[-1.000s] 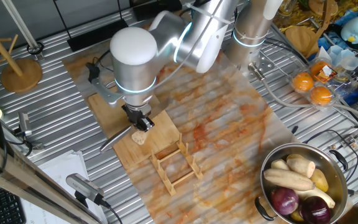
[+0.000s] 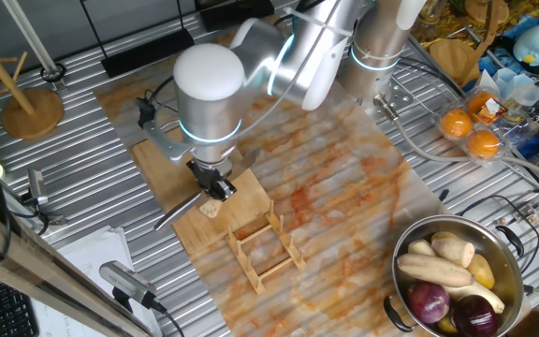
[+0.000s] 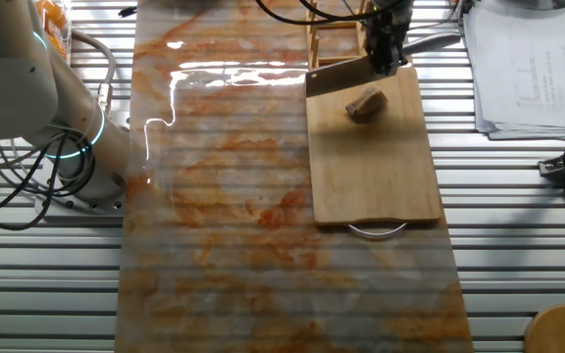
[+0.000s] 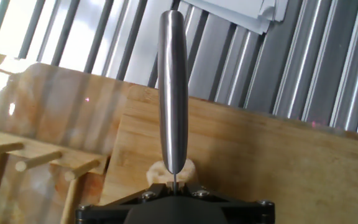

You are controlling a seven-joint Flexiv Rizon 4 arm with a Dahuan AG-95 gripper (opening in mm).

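My gripper (image 3: 388, 61) is shut on a knife, clasping it where the metal handle (image 4: 173, 93) meets the blade. The broad blade (image 3: 339, 77) shows in exterior view 2, over the far end of the wooden cutting board (image 3: 376, 176). On the board rests a pale brown chunk of food (image 3: 366, 104), close to the blade; whether they touch cannot be told. The wrist view shows this chunk partly hidden behind the knife and the fingers. In exterior view 1 the handle (image 2: 176, 212) juts past the board's edge.
Beside the board stands a wooden rack (image 2: 265, 251) with upright pegs. A metal pot (image 2: 402, 245) of potatoes and purple onions sits at the right. Papers (image 2: 96, 271) lie left of the board. The marbled mat (image 2: 344, 206) is largely bare.
Over the last second the arm and knife have shifted slightly right in exterior view 1. The knife stays gripped; board, chunk and rack look unmoved.
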